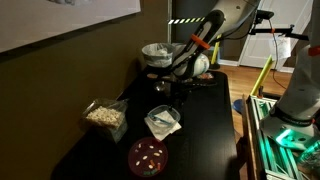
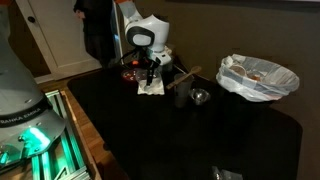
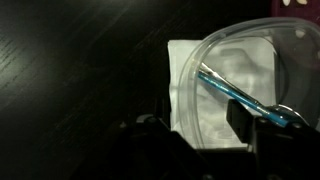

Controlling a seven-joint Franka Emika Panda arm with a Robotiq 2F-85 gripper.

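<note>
A clear plastic container sits on a white napkin near the table's middle. In the wrist view, the container's curved rim fills the right side, and a utensil with a blue handle lies within its outline. My gripper is open there, its dark fingers at the lower edge, one on each side of the near rim; whether they touch it I cannot tell. In exterior view 2 the gripper points down over the napkin, and the container is hard to make out.
A dark red plate stands at the front, a bag of pale pieces to the left. Beyond are a white-lined basket, a small metal bowl and a wooden spoon across a clear, greyish plastic cup. Much dark tabletop is bare.
</note>
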